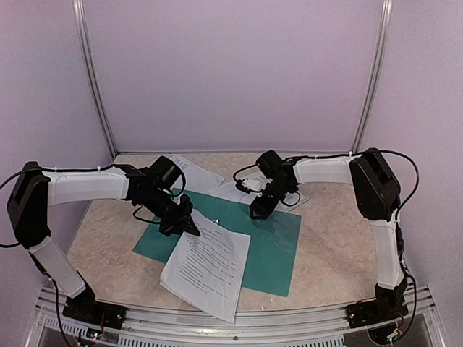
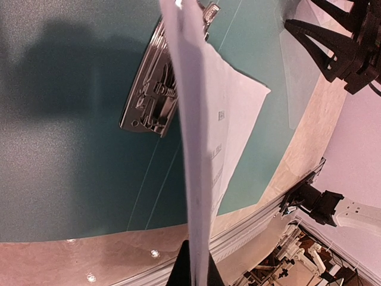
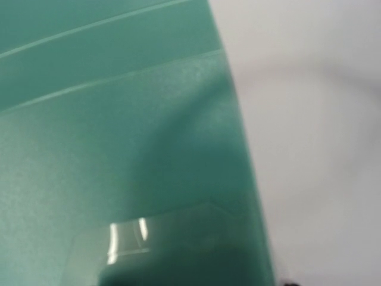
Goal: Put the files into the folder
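Note:
The green folder (image 1: 275,253) lies open on the table, its metal clip (image 2: 146,101) visible beside the raised papers in the left wrist view. My left gripper (image 1: 184,225) is shut on the top end of a stack of white printed papers (image 1: 206,267), which drapes over the folder's front edge. My right gripper (image 1: 259,212) is low over the folder's back right part, near a clear pocket; in the left wrist view its fingers look apart, with no paper seen between them. The right wrist view shows green folder (image 3: 89,155) close up and blurred.
More white sheets (image 1: 195,173) lie along the back, behind the folder and under the right arm. Bare table (image 1: 333,253) shows to the right and at the left (image 1: 101,246).

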